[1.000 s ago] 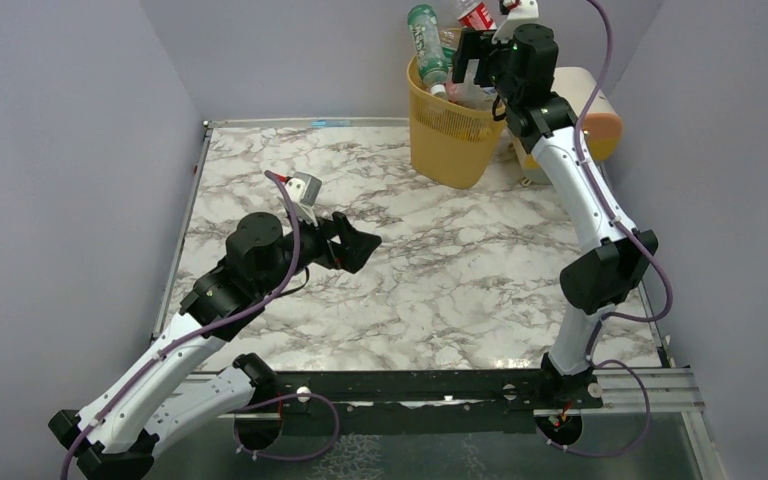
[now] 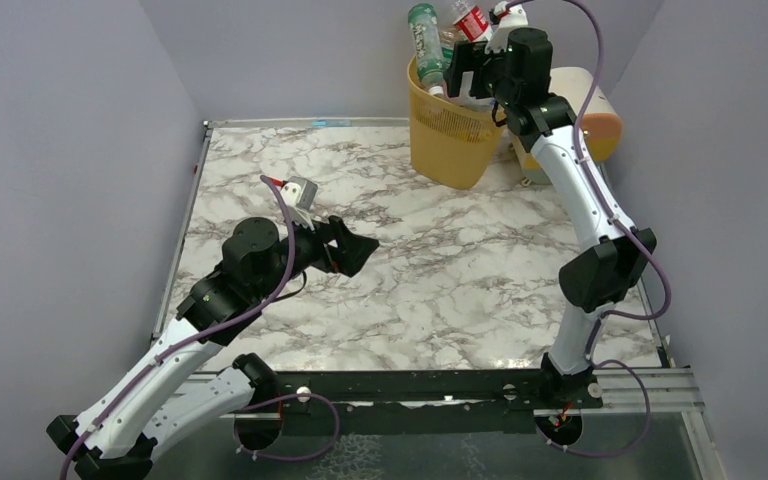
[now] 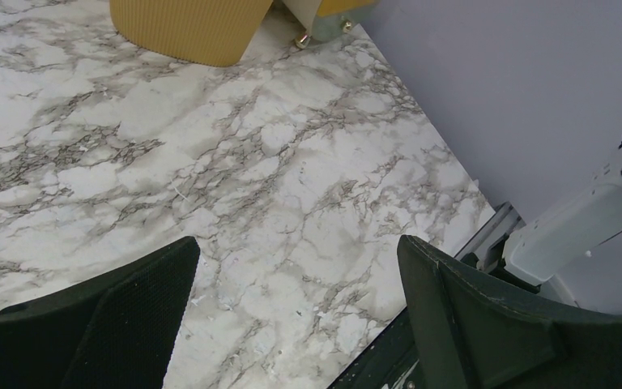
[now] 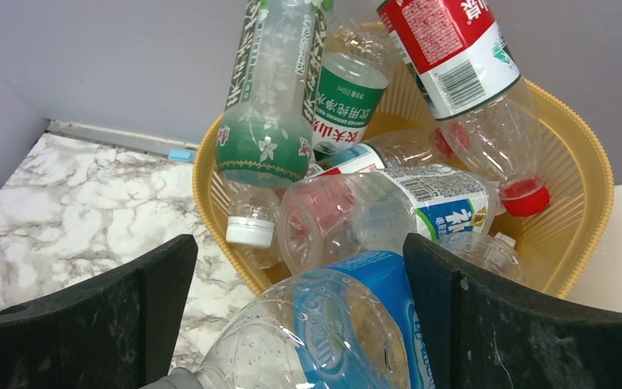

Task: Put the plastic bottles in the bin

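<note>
The yellow bin (image 2: 452, 150) at the back is heaped with plastic bottles, seen closely in the right wrist view: a green-labelled bottle (image 4: 263, 121), a red-labelled bottle (image 4: 457, 65) and several more. My right gripper (image 2: 468, 70) is open over the bin, a blue-labelled bottle (image 4: 308, 332) lying between and below its fingers in that view. My left gripper (image 2: 350, 245) stands open over the left middle of the table, only marble between its fingers in the left wrist view.
The marble table (image 2: 440, 290) is mostly clear. A cream and yellow container (image 2: 592, 130) stands right of the bin, partly behind the right arm. Grey walls close in the left, back and right sides.
My right gripper has shifted slightly down and left over the bin. The left arm has moved very slightly, its gripper still open.
</note>
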